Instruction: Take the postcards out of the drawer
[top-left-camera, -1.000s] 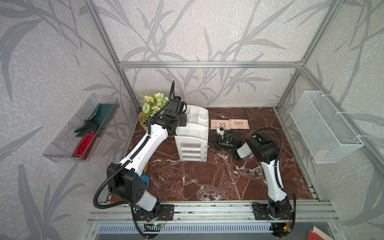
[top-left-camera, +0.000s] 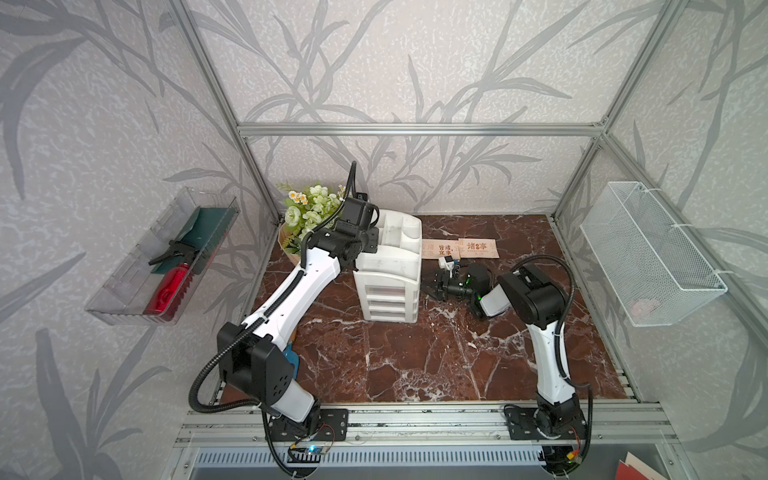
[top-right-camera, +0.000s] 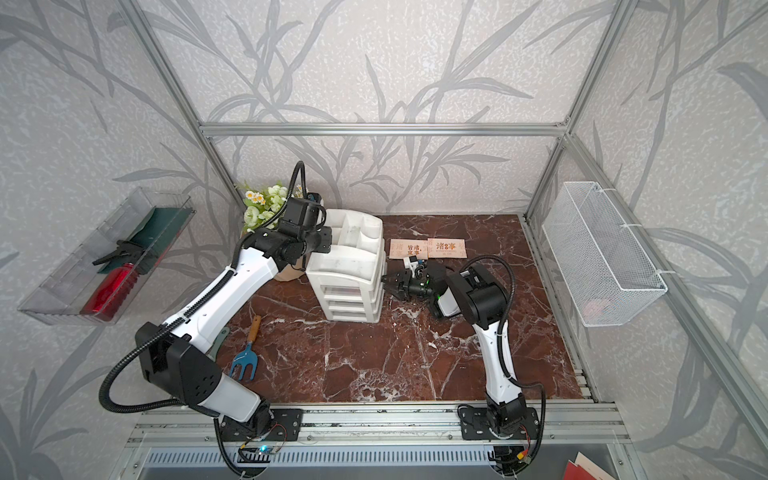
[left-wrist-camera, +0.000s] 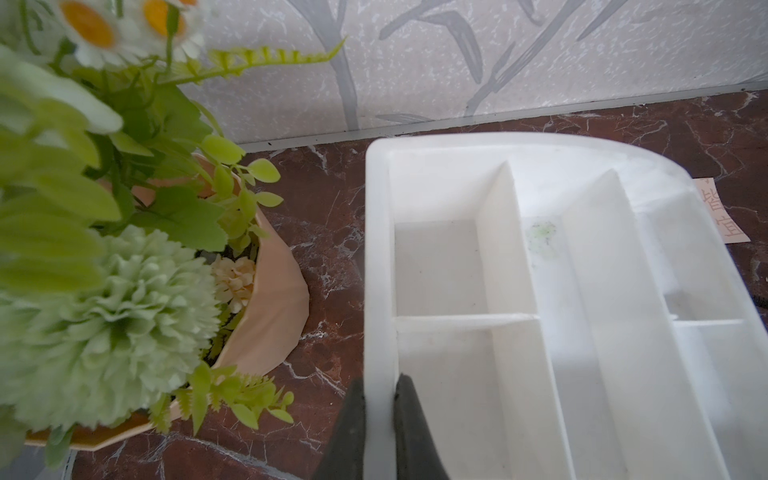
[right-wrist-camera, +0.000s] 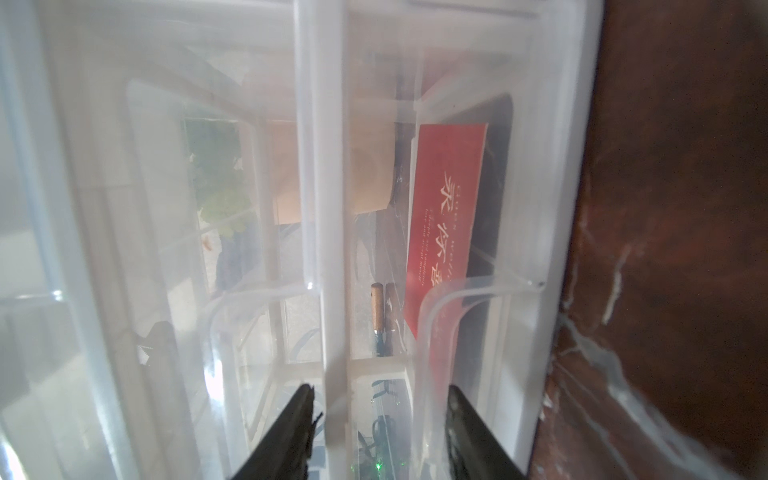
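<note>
A white drawer unit (top-left-camera: 388, 288) stands mid-table, with a compartmented top. My left gripper is shut on the unit's top rim. My right gripper stands part open at the side with the clear drawers (right-wrist-camera: 328, 160); a red card or packet (right-wrist-camera: 441, 216) shows inside the drawer at the right of the right wrist view. Two pale pink printed cards (top-left-camera: 477, 248) lie flat behind the right gripper, right of the unit.
Flowers (top-left-camera: 308, 212) stand close left of the unit. A blue garden fork (top-right-camera: 244, 360) lies front left. A wire basket (top-left-camera: 652, 252) hangs on the right wall. The front middle of the table is mostly clear.
The drawer unit and both grippers have shifted slightly to the right in the top left view.
</note>
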